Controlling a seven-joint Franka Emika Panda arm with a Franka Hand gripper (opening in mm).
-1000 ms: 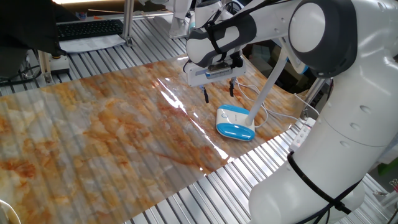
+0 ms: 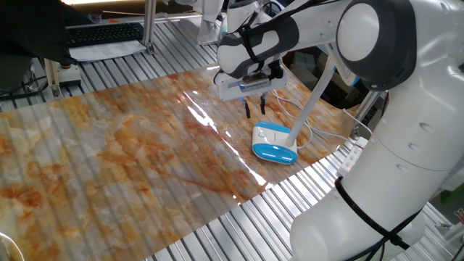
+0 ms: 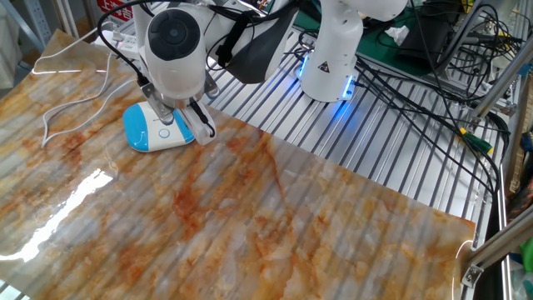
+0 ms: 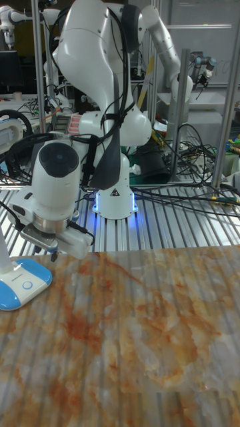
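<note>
A desk lamp with a white and blue base [image 2: 274,153] stands on the marbled sheet, its pale stem [image 2: 310,109] leaning up to the right in exterior view 1. Behind that base, on its far side in this view, my gripper [image 2: 255,114] points downward above the sheet. Its two dark fingers [image 2: 247,109] are apart, with a narrow gap and nothing between them. In exterior view 2 the gripper body hides part of the lamp base [image 3: 143,133]. The round button on the base [image 4: 28,285] shows in exterior view 3, just left of the gripper.
A white cable [image 3: 77,108] loops over the sheet behind the lamp. Most of the marbled sheet [image 2: 123,159] is bare. Ribbed metal table [image 3: 400,187] surrounds it, with black cables near the arm's base. A keyboard [image 2: 105,34] lies at the far left.
The two fingers have come closer together, roughly halving the gap between them. The arm and the lamp have stayed where they were.
</note>
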